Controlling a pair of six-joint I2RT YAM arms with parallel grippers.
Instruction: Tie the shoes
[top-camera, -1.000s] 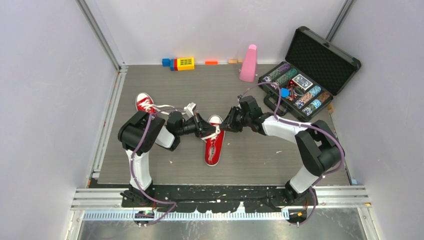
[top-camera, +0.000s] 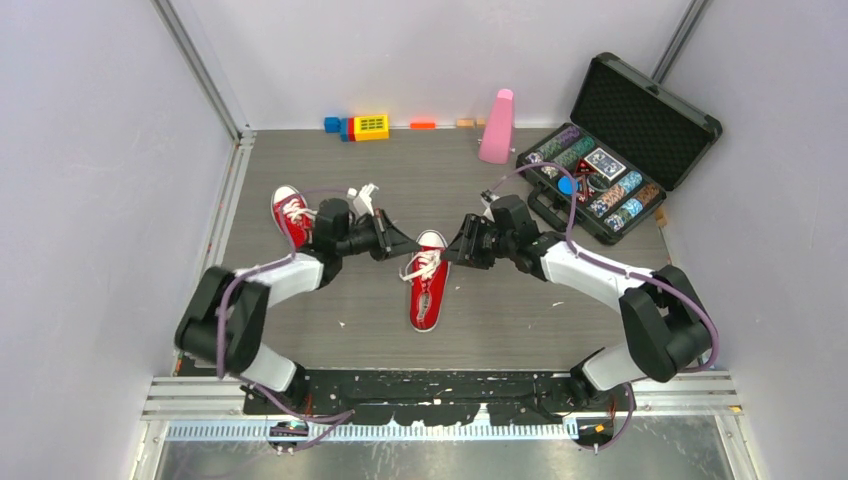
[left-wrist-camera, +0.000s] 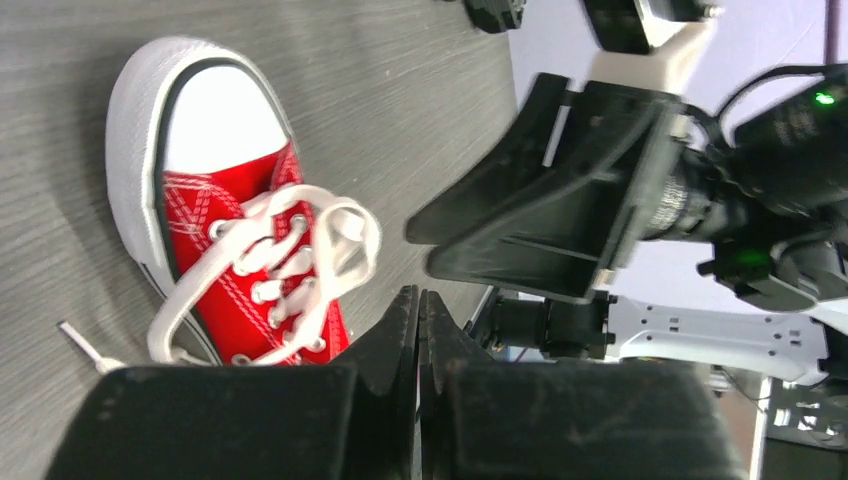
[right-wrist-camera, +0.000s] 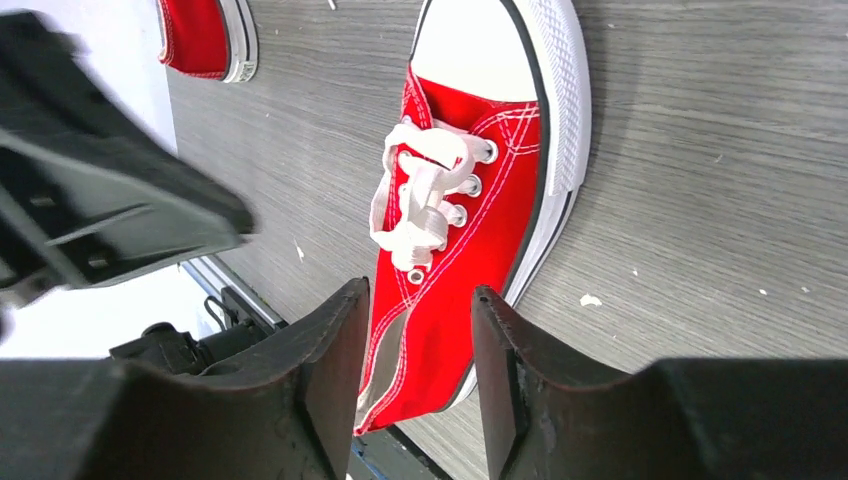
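A red canvas shoe (top-camera: 427, 300) with a white toe lies mid-table, toe toward the back. Its white laces (left-wrist-camera: 335, 240) form a loose loop over the eyelets, and a lace end (left-wrist-camera: 85, 340) rests on the table at its left. My left gripper (top-camera: 416, 247) is just left of the laces, shut, with nothing visible between its fingers. On the other side, my right gripper is parted and empty; the shoe shows behind the gap. The second red shoe (top-camera: 291, 212) sits at the far left, partly hidden by the left arm in the top view.
At the back stand toy blocks (top-camera: 370, 127) and a pink object (top-camera: 497, 128). An open black case (top-camera: 612, 160) of chips and cards fills the back right. The table's front half beside the shoe is clear.
My left gripper has drawn back and up-left from the laces, its arm swinging left. More of the lace now shows on the shoe's left side. The right arm has shifted slightly.
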